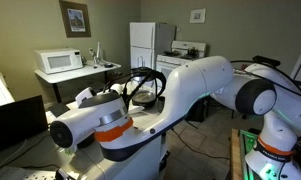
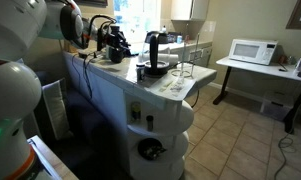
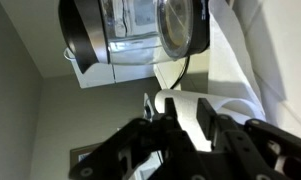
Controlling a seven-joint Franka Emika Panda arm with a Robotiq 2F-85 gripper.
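Observation:
My gripper (image 2: pixel 118 46) is low over the far end of the white counter; its dark fingers (image 3: pixel 255 150) reach into the wrist view from below. Their spacing is not clear, and nothing can be made out between them. A clear glass vessel with a dark and metal body (image 3: pixel 85 35) lies across the top of the wrist view. Next to it are a white sheet-like piece (image 3: pixel 227 55) and a curved white surface (image 3: pixel 185 100). In exterior view 1 the arm (image 1: pixel 110 125) covers much of the counter and hides the fingertips.
A dark pan or pot (image 1: pixel 143 98) stands on the counter behind the arm. A black appliance (image 2: pixel 162 50) and a wire rack (image 2: pixel 180 78) stand farther along the counter (image 2: pixel 175 92). A monitor (image 1: pixel 25 122) is at the left. Open floor (image 2: pixel 235 130) lies beside the counter.

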